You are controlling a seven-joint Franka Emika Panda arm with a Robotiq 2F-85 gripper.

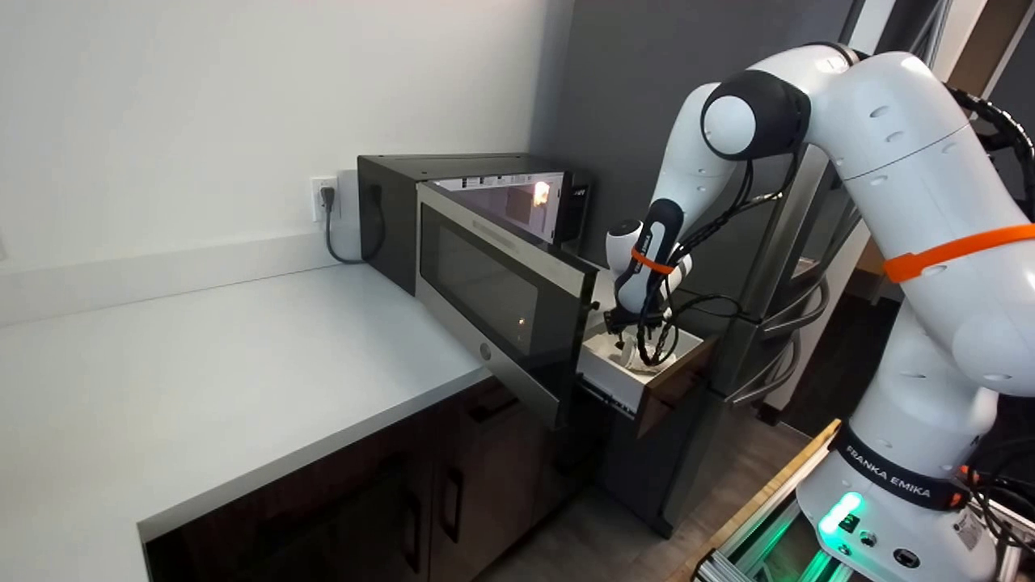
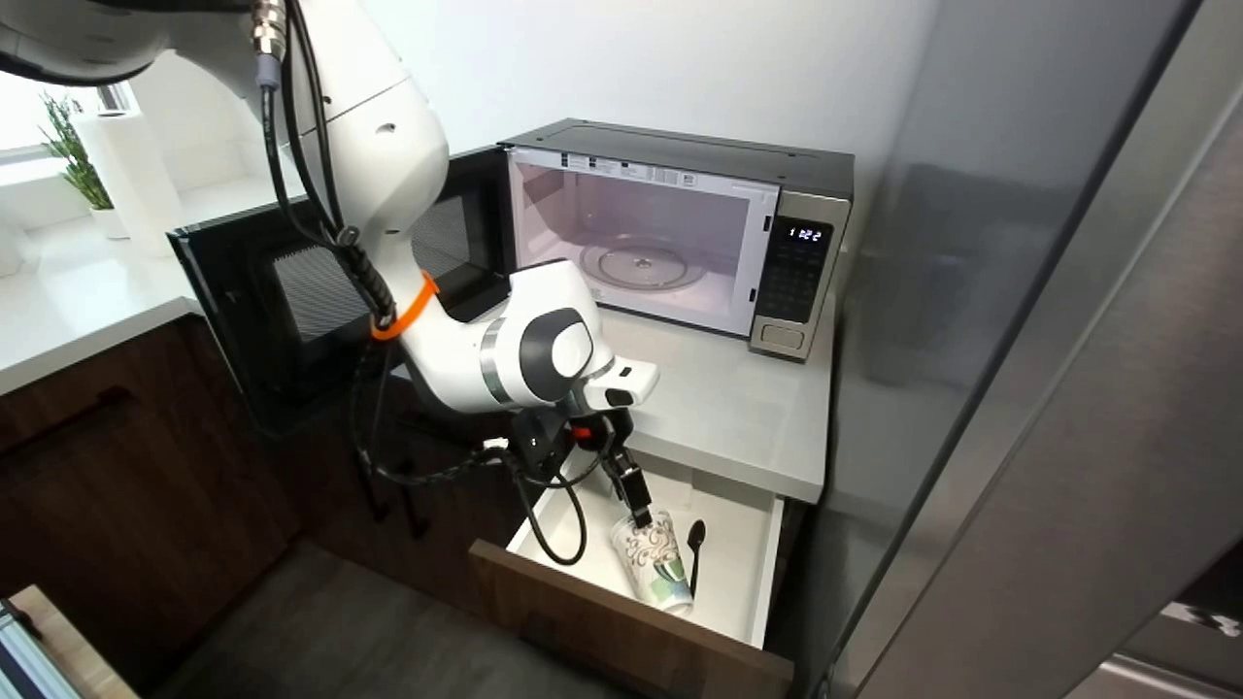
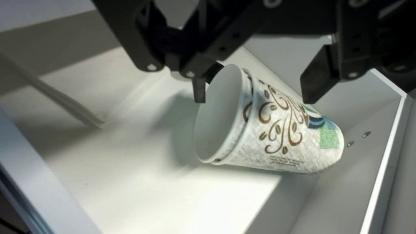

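Note:
Two nested paper cups [image 3: 280,128] with a brown swirl print lie on their side in the open white drawer. In the wrist view my gripper stands open just above them, its fingers apart; one fingertip [image 3: 199,91] hangs by the cups' rim, the other [image 3: 318,76] over their far side. Nothing is gripped. The second exterior view shows the paper cups [image 2: 655,565] below one finger, near the drawer's front. A black spoon [image 2: 695,548] lies in the drawer to the right of the cups; the wrist view mostly hides it.
The drawer [image 2: 763,571] has raised walls around the cups. Above it, on the counter [image 2: 746,408], stands a microwave [image 2: 804,274], its door [image 1: 500,291] swung wide beside my arm. A grey fridge [image 2: 1002,384] closes off the right. The microwave's inside is empty but for its turntable.

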